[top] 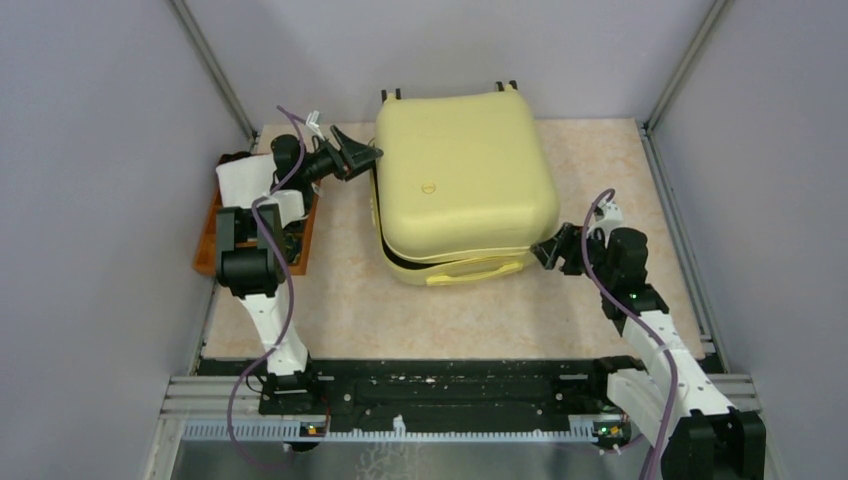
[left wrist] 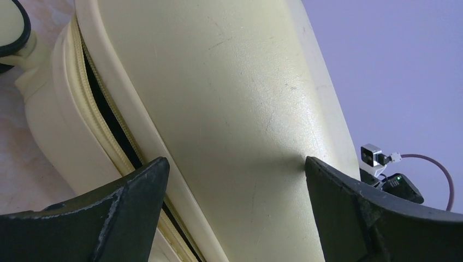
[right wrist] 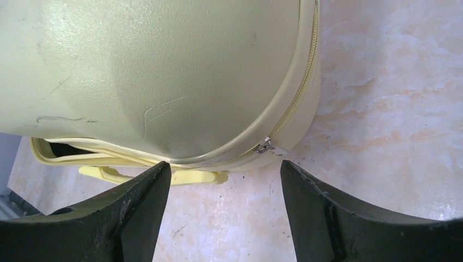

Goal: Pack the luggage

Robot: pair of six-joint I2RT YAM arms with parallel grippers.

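The yellow suitcase (top: 465, 175) lies on the table with its lid down. Along its left and front sides the zipper (left wrist: 109, 120) is undone, and a dark gap shows between lid and base. At the front right corner a metal zipper pull (right wrist: 266, 145) hangs from closed-looking teeth. My left gripper stands open at the suitcase's far left edge, its fingers spread before the lid and gap. By the front right corner, my right gripper is open, the zipper pull showing beyond its fingertips with nothing held between them.
An orange-brown box (top: 205, 245) holding white cloth (top: 243, 182) and dark items stands at the left, partly under the left arm. A yellow handle (top: 475, 275) juts from the suitcase front. Free table lies in front of and right of the suitcase.
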